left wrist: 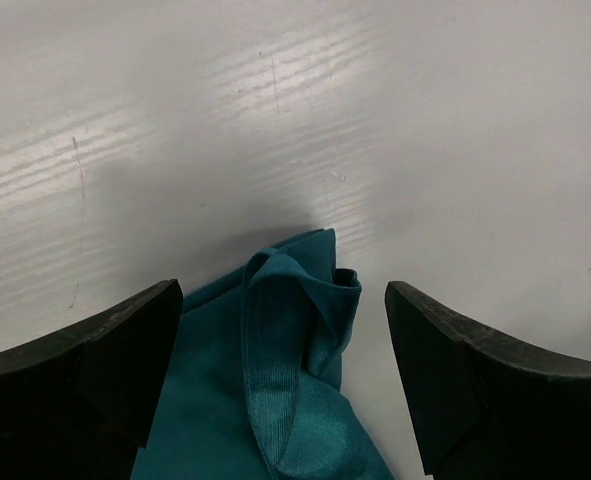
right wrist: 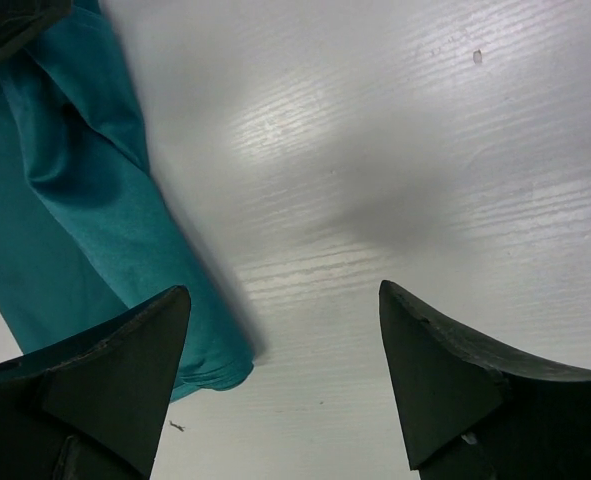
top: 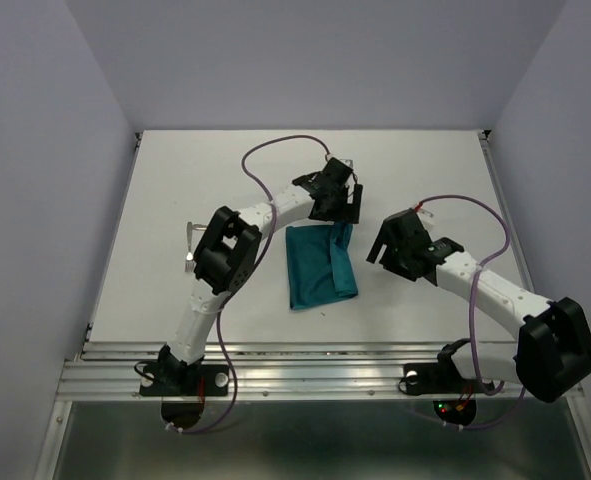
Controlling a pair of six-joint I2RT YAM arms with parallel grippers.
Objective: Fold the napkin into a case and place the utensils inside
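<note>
The teal napkin (top: 311, 268) lies on the table, its right side turned over into a rumpled strip (top: 341, 268). My left gripper (top: 352, 203) is open above the far end of that strip. In the left wrist view, the raised, curled far corner (left wrist: 293, 275) shows between the two spread fingers, touching neither as far as I can tell. My right gripper (top: 376, 254) is open to the right of the napkin, with bare table between its fingers in the right wrist view. At the left, partly behind the left arm, lie metallic utensils (top: 190, 245).
The table (top: 415, 160) is clear at the back and in front of the napkin. My left arm reaches across the left half of the table. In the right wrist view, a dark part of the left gripper shows at the upper left corner.
</note>
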